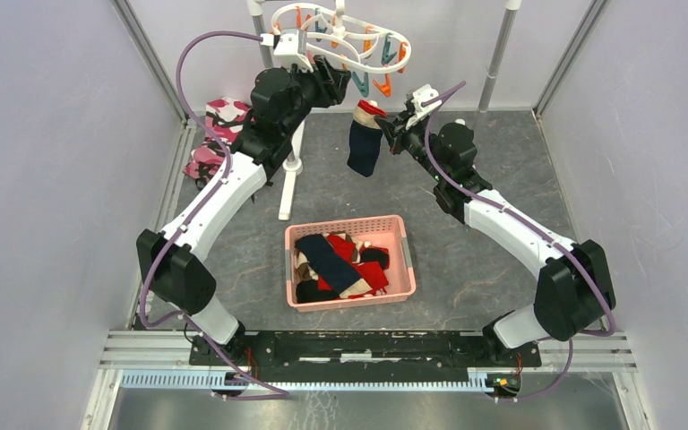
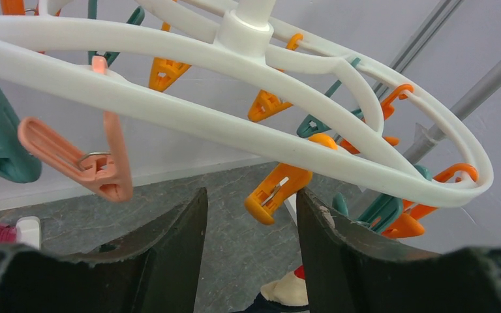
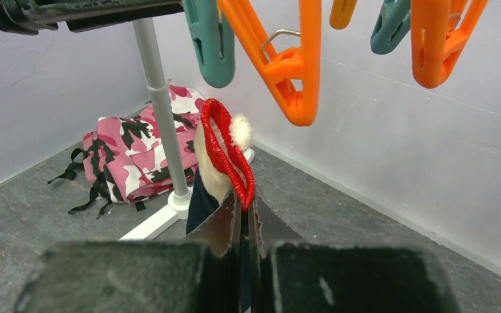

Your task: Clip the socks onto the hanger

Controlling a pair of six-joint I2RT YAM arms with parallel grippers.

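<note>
My right gripper is shut on a navy sock with red cuff and white band, holding it by the cuff so it hangs below the hanger's orange and teal clips. The white oval hanger carries orange, teal and pink clips. My left gripper is open at the hanger's rim, an orange clip in front of and between its fingertips in the left wrist view.
A pink basket of more socks sits on the floor in front. A camouflage backpack lies at the back left beside the stand's pole. Floor right of the basket is clear.
</note>
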